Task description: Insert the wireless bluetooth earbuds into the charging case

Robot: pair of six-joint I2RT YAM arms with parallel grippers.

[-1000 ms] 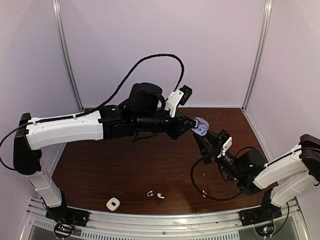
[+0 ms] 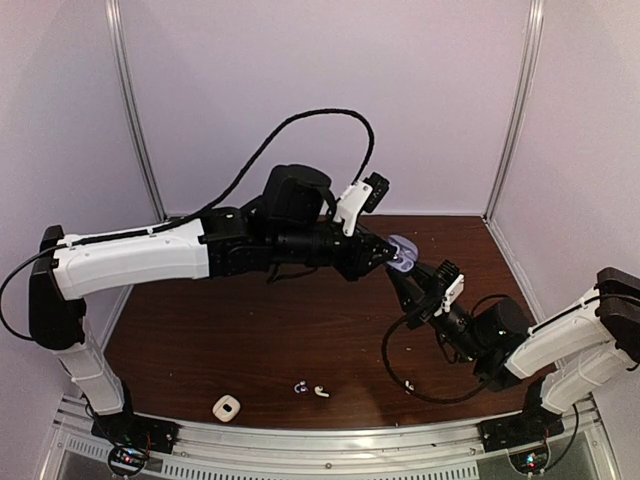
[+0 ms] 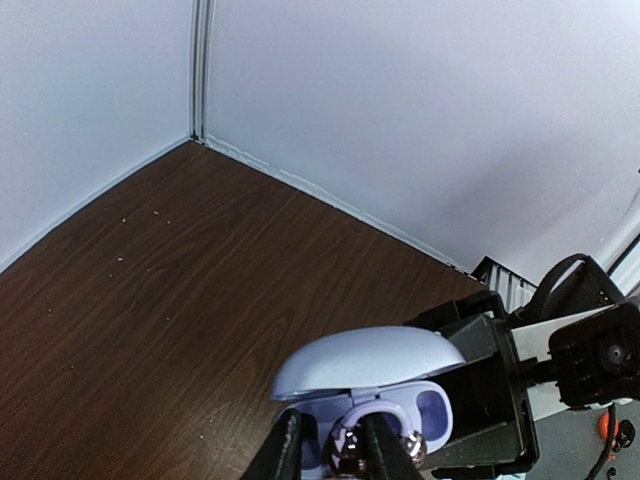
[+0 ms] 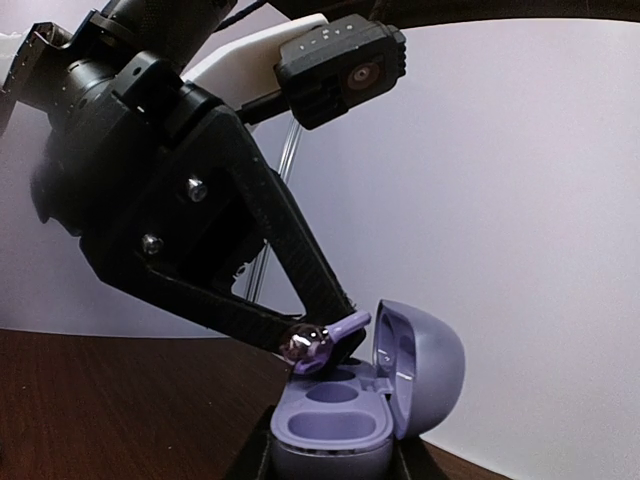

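The lilac charging case (image 2: pixel 403 252), lid raised, is held in the air by my right gripper, shut on its lower body. My left gripper reaches in from the left over the case's wells, with a lilac earbud (image 4: pixel 308 343) with a shiny end at its fingertips, its stem angled up toward the lid. Whether the left fingers grip the earbud firmly is hard to tell. The wells nearest the right wrist camera (image 4: pixel 330 425) appear empty.
On the table's front lie a white square case (image 2: pixel 226 407), a small lilac-and-dark earbud (image 2: pixel 301 387), a white earbud (image 2: pixel 321 391) and another small piece (image 2: pixel 409 386). The table's middle and back left are clear.
My left gripper has shifted very slightly right and down at the case; the rest looks the same in the top view.
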